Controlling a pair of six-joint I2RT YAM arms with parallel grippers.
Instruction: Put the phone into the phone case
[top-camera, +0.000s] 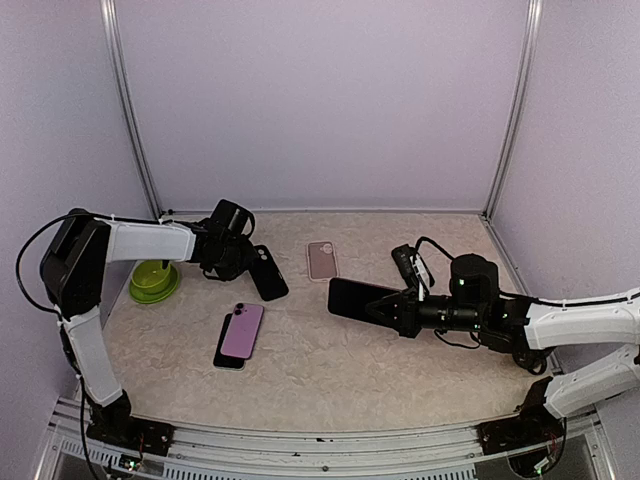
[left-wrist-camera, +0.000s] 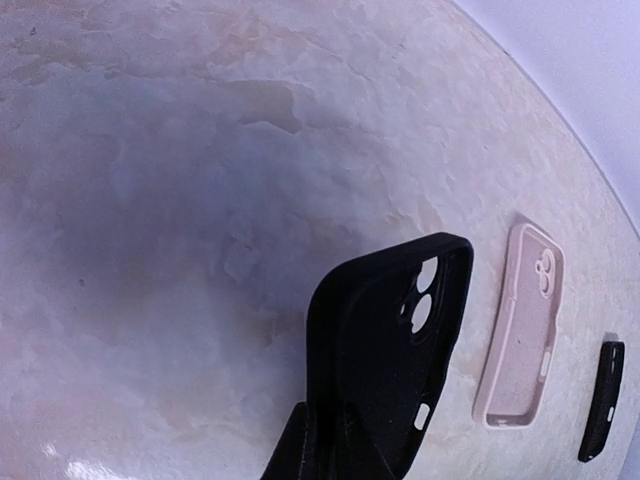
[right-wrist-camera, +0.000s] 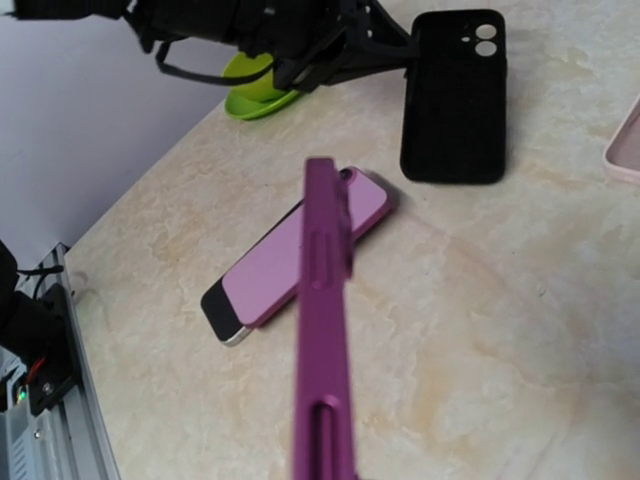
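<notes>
A black phone case (top-camera: 267, 272) (left-wrist-camera: 385, 350) (right-wrist-camera: 453, 120) with camera cutouts is held off the table by its edge in my left gripper (top-camera: 245, 262), which is shut on it. My right gripper (top-camera: 395, 312) is shut on a phone (top-camera: 355, 298) (right-wrist-camera: 322, 320), held on edge, its dark screen facing the top camera and its purple side rail filling the middle of the right wrist view. That gripper's fingers are not visible in its own wrist view.
A pink case (top-camera: 322, 260) (left-wrist-camera: 517, 330) lies at the back middle. A pink phone (top-camera: 242, 330) lies on a dark one at the front left. Green dishes (top-camera: 153, 285) stand at the far left. A dark item (left-wrist-camera: 601, 400) lies to the right. The table's middle front is clear.
</notes>
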